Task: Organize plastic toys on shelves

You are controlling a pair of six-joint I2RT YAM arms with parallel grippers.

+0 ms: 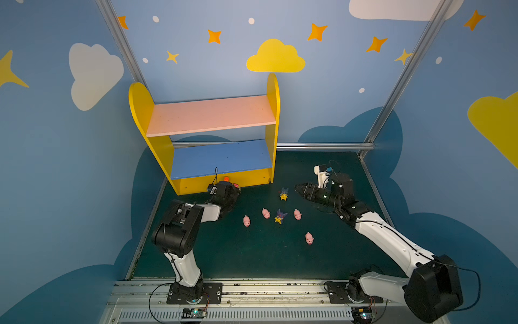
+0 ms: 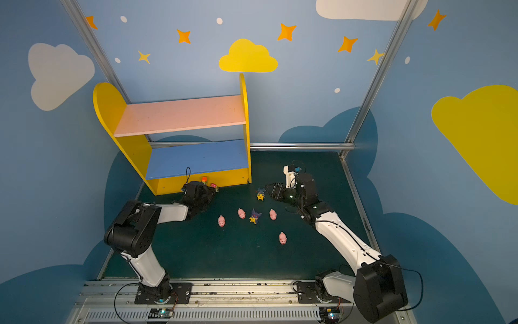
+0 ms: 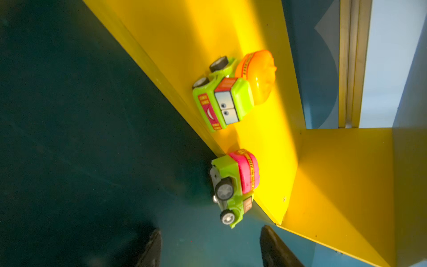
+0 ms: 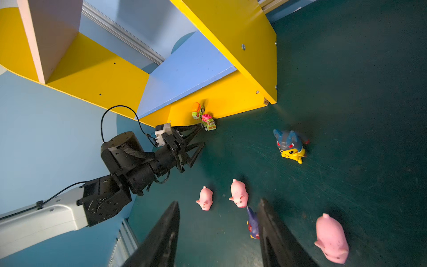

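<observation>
A green truck with orange load (image 3: pixel 255 77) sits on the shelf unit's yellow bottom shelf, and a green truck with pink load (image 3: pixel 240 171) at that shelf's front edge. Just short of them is my left gripper, open and empty. My right gripper hangs over the floor with its fingers apart, nothing visibly held. A blue-and-yellow figure (image 4: pixel 291 146), a purple figure (image 2: pixel 255 216) and several pink pigs (image 4: pixel 330 238) lie on the floor.
The pink upper shelf (image 1: pixel 210 113) and blue lower shelf (image 1: pixel 221 156) are bare. The green floor (image 1: pixel 334 264) is clear at the front and back right. Walls enclose the sides.
</observation>
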